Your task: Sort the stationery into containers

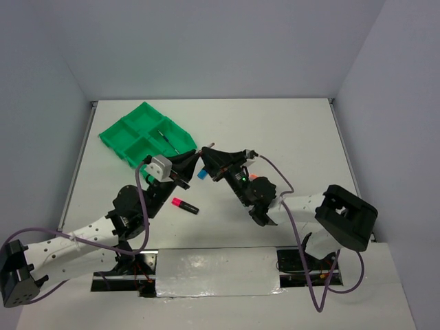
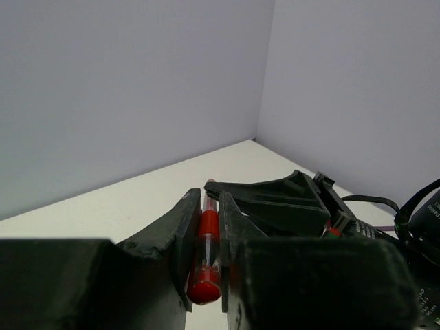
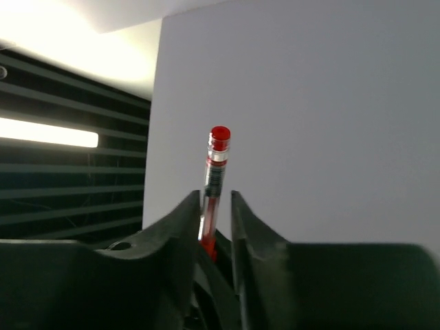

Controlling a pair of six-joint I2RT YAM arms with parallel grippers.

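Observation:
A slim red pen with clear sections (image 2: 206, 247) is pinched in my left gripper, which is shut on it. In the top view the tip of the pen (image 1: 212, 145) pokes out past the fingertips. My right gripper (image 1: 203, 152) meets the left one there, above the table. Seen from the right wrist, the pen rises beside the left finger, and a narrow gap to the other finger (image 3: 240, 234) shows the right gripper slightly open. A green compartment tray (image 1: 143, 118) stands at the back left, with a dark pen (image 1: 163, 136) inside.
A black marker with a pinkish-red cap (image 1: 185, 206) lies on the table in front of the left gripper. Below the two grippers a small blue item (image 1: 202, 174) shows. Something orange-red (image 1: 253, 177) is partly covered by the right arm. The table's back right is clear.

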